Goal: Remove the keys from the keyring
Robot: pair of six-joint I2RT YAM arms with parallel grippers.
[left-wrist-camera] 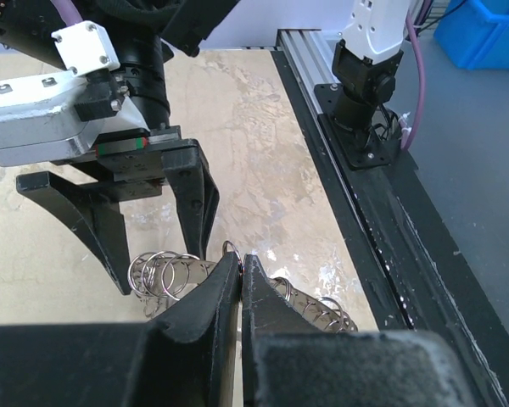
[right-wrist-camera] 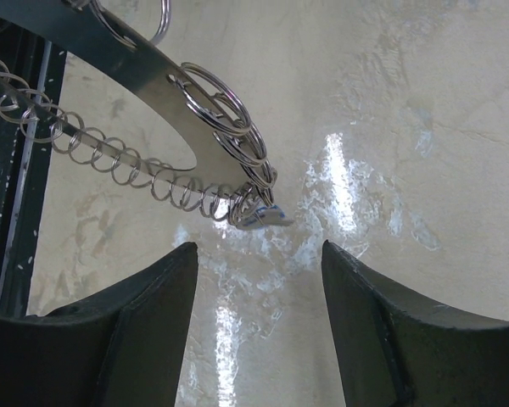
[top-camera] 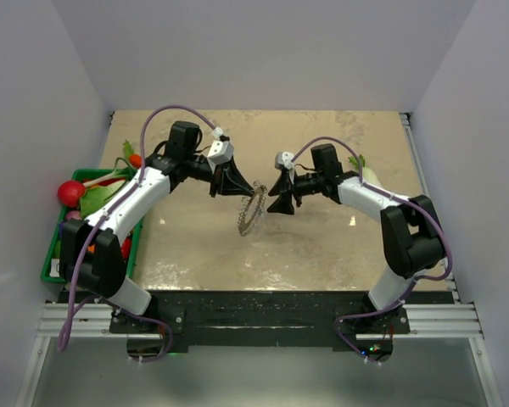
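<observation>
A flat metal ring (top-camera: 253,212) strung with coiled wire loops hangs from my left gripper (top-camera: 248,192), which is shut on it. In the right wrist view, several loops (right-wrist-camera: 229,119) and a small bluish metal tab (right-wrist-camera: 263,216) sit on the ring's end. My right gripper (top-camera: 280,199) stands open just to the right of it, its fingertips below and short of the tab, nothing between them. In the left wrist view the loops (left-wrist-camera: 170,275) show beyond my left fingers.
A green crate (top-camera: 53,263) of vegetables stands at the left. A pale vegetable (top-camera: 369,176) lies at the right behind the right arm. The table's middle front (top-camera: 237,271) is clear.
</observation>
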